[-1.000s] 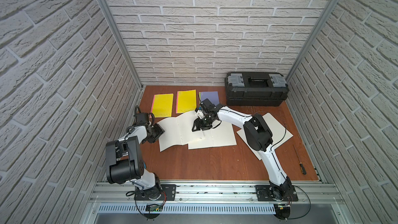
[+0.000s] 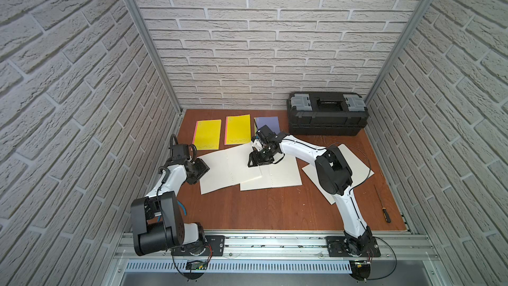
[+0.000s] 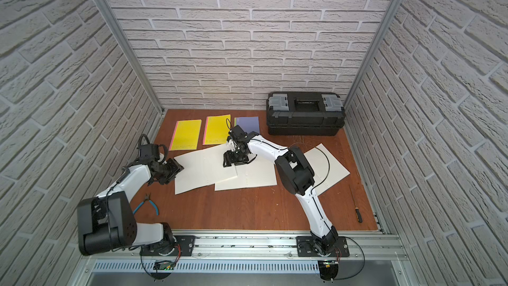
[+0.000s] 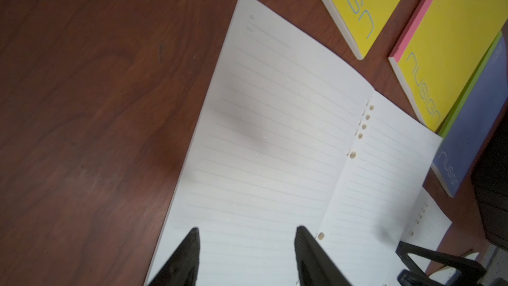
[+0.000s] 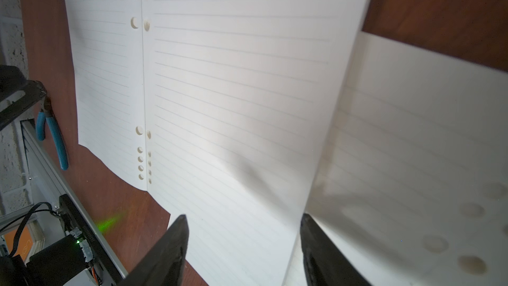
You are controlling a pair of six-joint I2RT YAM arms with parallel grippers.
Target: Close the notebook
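A notebook lies open on the table's left side, blank lined pages up, its holed spine running down the middle. Its right half overlaps a second open notebook. In the left wrist view, the fingers of my left gripper stand apart over the first notebook's left page, near its outer edge, with nothing visibly gripped. My right gripper is open at the right page; one finger is by that page's outer edge. Whether either gripper touches the paper, I cannot tell.
Two yellow notebooks and a purple one lie behind. A black toolbox stands at the back right. More open paper and a screwdriver lie right; pliers lie front left. The front middle is clear.
The notebook's left page has come down flatter and extends further left. My left arm has shifted toward the front. My right gripper has moved slightly right, and the right page's edge lies slightly further right.
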